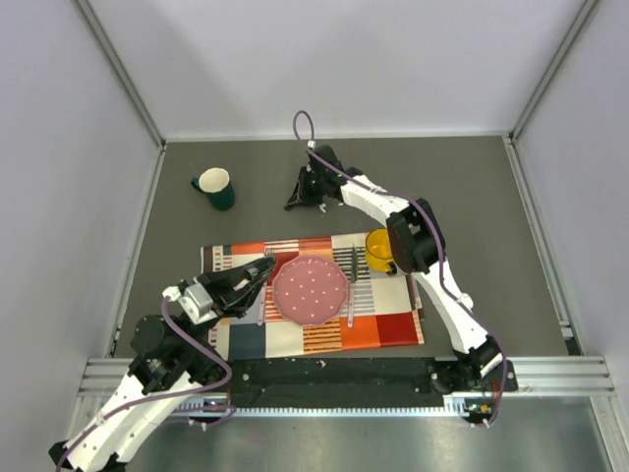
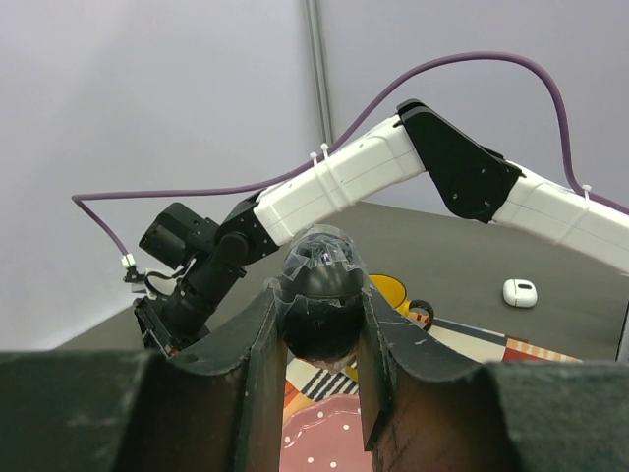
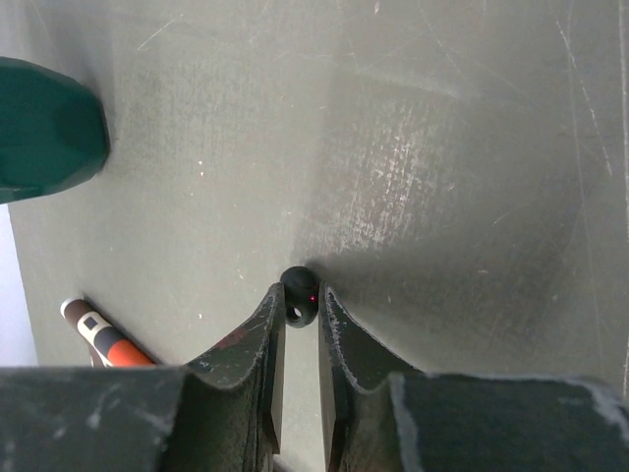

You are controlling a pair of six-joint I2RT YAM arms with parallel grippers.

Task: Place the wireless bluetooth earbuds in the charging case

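A small black earbud lies on the grey table between the fingertips of my right gripper, which is low at the back middle; its fingers sit close around the bud, whether gripping it I cannot tell. My left gripper is raised over the front left of the mat, shut on a dark rounded object with crinkled clear film on top; what it is I cannot tell for sure. A small white case rests on the table at the right in the left wrist view.
A patterned mat holds a pink plate, cutlery and a yellow mug. A green mug stands back left. The table's back right is clear; the right arm stretches across the right side.
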